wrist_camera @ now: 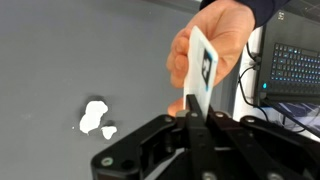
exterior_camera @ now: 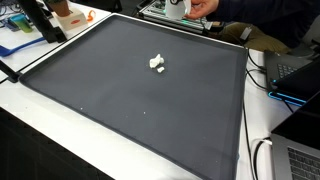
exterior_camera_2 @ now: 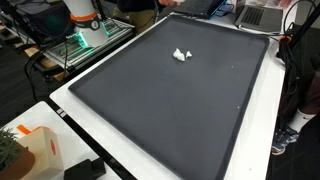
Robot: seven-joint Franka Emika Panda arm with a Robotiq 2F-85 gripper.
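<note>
In the wrist view a narrow white piece (wrist_camera: 202,72) with small dark marks stands up from between my fingertips. My gripper is shut on its lower end. A person's hand (wrist_camera: 220,35) reaches in right behind the white piece; whether the fingers grip it cannot be told. From the first exterior view, a white piece (exterior_camera: 177,10) shows at the top edge beside the hand (exterior_camera: 204,7), while my gripper is out of frame there. A crumpled white scrap (wrist_camera: 93,115) lies on the dark mat with a smaller bit (wrist_camera: 109,132) beside it.
The dark mat (exterior_camera: 140,105) is mostly bare. Laptops (exterior_camera: 295,75) and cables stand along its right side. The person's hand is close to my gripper. A potted plant (exterior_camera_2: 12,155) sits at the near left in the second exterior view.
</note>
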